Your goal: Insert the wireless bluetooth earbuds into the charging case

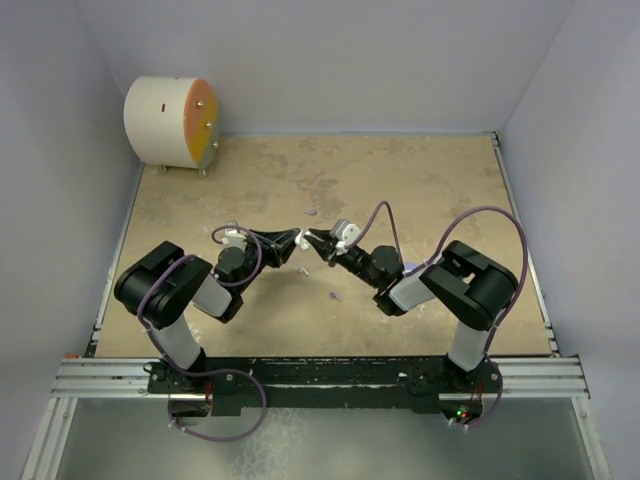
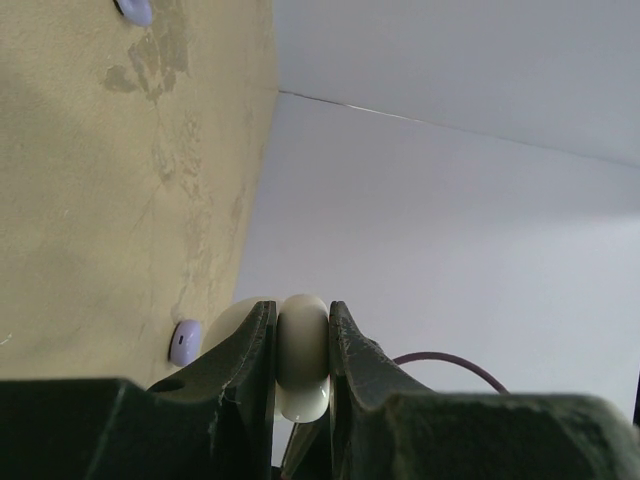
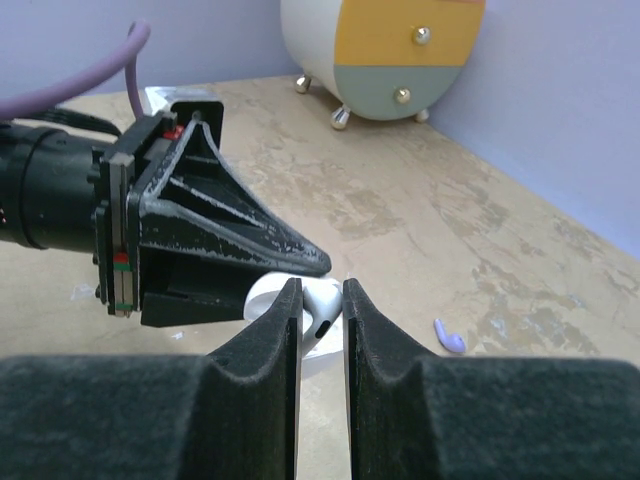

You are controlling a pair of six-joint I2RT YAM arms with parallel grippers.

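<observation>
Near the table's middle, both grippers meet tip to tip in the top view. My left gripper (image 1: 296, 236) is shut on the white charging case (image 2: 302, 345), whose rounded end shows between the fingers in the left wrist view. From the right, my right gripper (image 1: 309, 238) is shut on a small white earbud (image 3: 321, 298) with a dark spot. In the right wrist view the earbud overlaps the case (image 3: 262, 292); whether it sits inside or only touches cannot be told. The case's slots are hidden.
Small purple pieces lie on the table, one behind the grippers (image 1: 312, 211) and one in front (image 1: 335, 296). A small white piece (image 1: 302, 271) lies just in front of the grippers. A white drum-shaped cabinet (image 1: 165, 120) stands at the back left. The back right of the table is clear.
</observation>
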